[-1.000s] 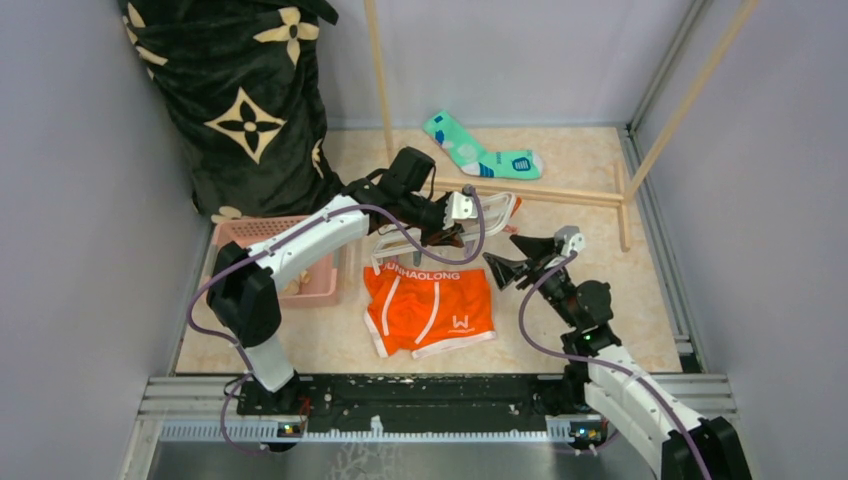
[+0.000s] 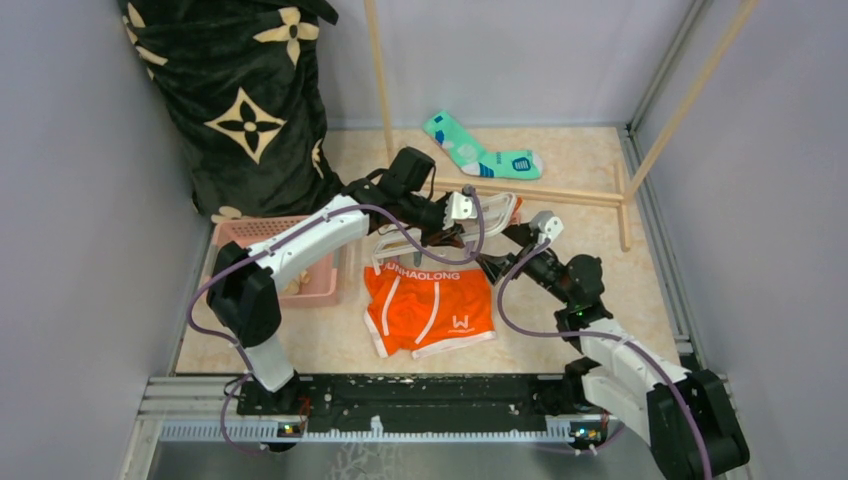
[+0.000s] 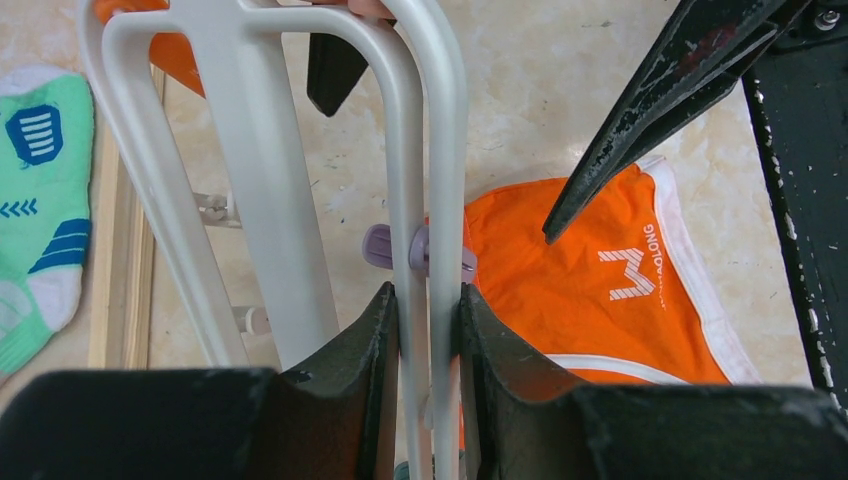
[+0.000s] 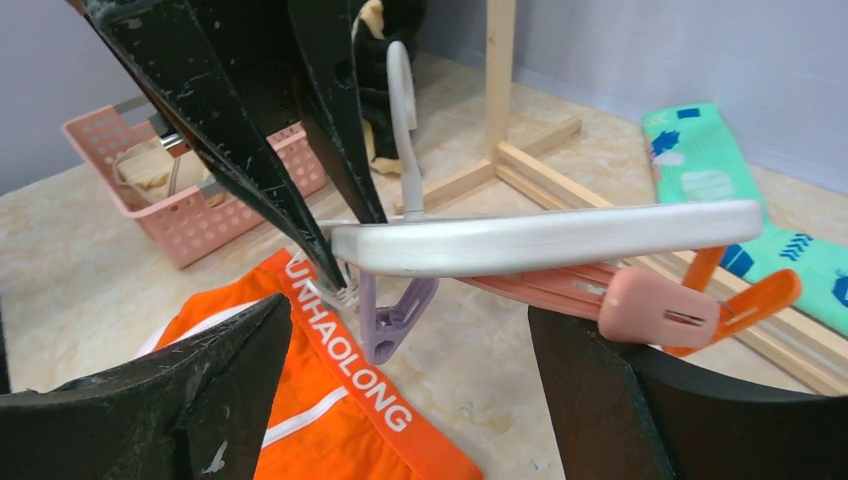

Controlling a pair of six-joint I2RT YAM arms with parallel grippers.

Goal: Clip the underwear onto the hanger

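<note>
A white hanger (image 2: 495, 212) is held above the table, with my left gripper shut on its bar. Under the bar hang small clips: a purple clip (image 4: 393, 318), a pink clip (image 4: 660, 305) and an orange clip (image 4: 748, 298). Orange underwear (image 2: 430, 310) lies flat below, its lettered waistband towards the hanger; no clip is seen gripping it. My right gripper (image 2: 494, 249) stands open at the hanger's right end. In the right wrist view the purple clip appears in the gap between its fingers; whether it is at their depth is unclear.
A green sock (image 2: 485, 155) lies behind a wooden rack's base bar (image 2: 560, 192). To the left are a pink basket (image 2: 325, 280) and a dark patterned cloth (image 2: 240, 90). Free table shows right of the underwear.
My right gripper has moved left and slightly up in the top view, closer to the hanger's right end. The left arm, hanger and underwear look unmoved.
</note>
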